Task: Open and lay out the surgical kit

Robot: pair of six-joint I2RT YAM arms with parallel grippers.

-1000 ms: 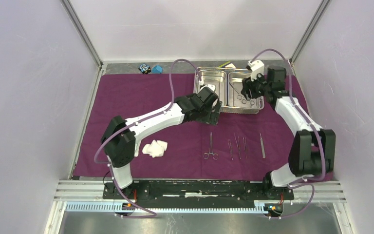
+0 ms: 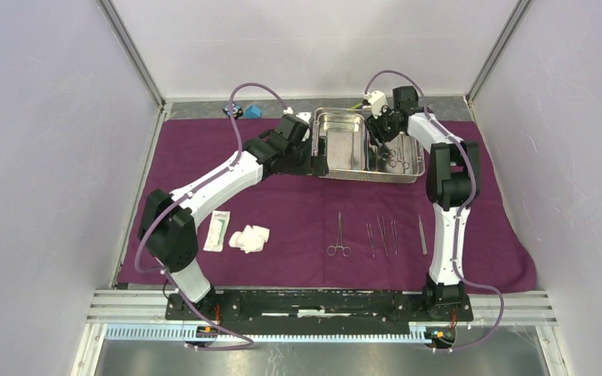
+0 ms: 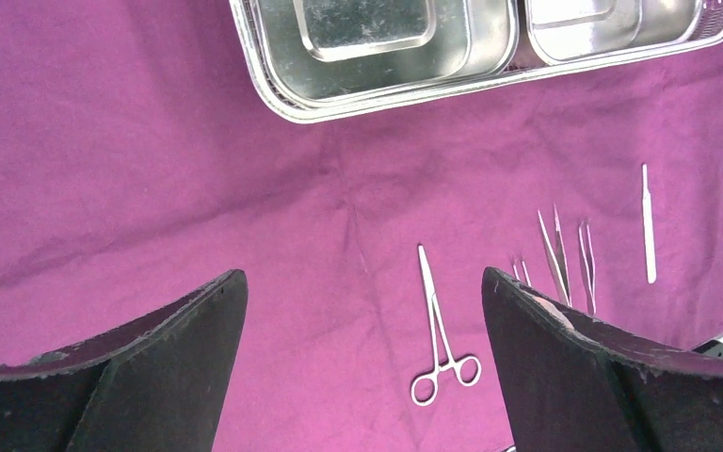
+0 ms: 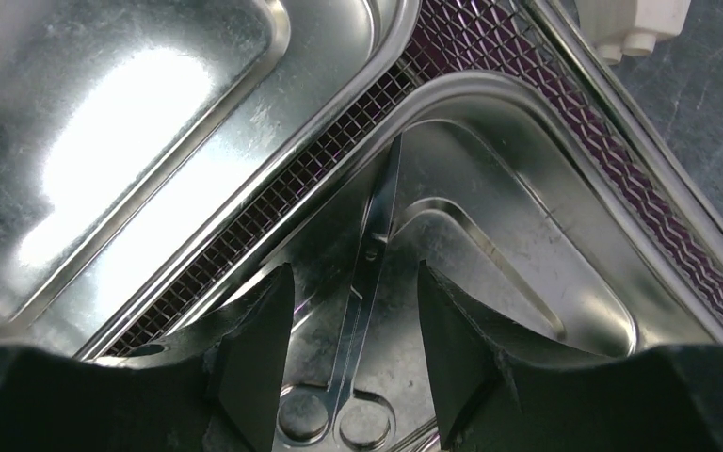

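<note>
The steel kit tray [image 2: 341, 175] sits at the back of the purple cloth, with two inner compartments. In the right one lie scissors [image 4: 369, 268] and other instruments. My right gripper hangs low over these scissors, its fingers apart on either side, not closed on them. My left gripper stands open and empty at the tray's front left. On the cloth in front are a hemostat [image 3: 438, 353], several tweezers [image 3: 591, 264] and a scalpel handle [image 3: 649, 235].
A white packet [image 2: 217, 230] and folded gauze [image 2: 248, 239] lie front left. Small blue objects [image 2: 252, 111] stand behind the cloth. The cloth left of the tray is clear. Walls border three sides.
My right gripper has moved left into the right compartment over the scissors. My left gripper has moved back and to the left, away from the middle.
</note>
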